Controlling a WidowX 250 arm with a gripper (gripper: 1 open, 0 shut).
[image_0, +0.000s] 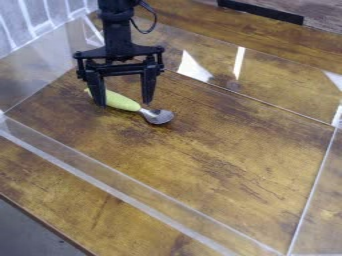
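Note:
A spoon with a pale yellow-green handle (122, 103) and a metal head (158, 116) lies on the wooden table, left of centre. My black gripper (120, 94) is open just over it, its fingers pointing down on either side of the handle. Whether they touch the spoon cannot be told; the gripper hides part of the handle.
Clear transparent walls border the wooden work area (227, 170) on several sides. The table is bare to the right and in front of the spoon. A dark bar (267, 12) lies along the back edge, with white slats at the back left.

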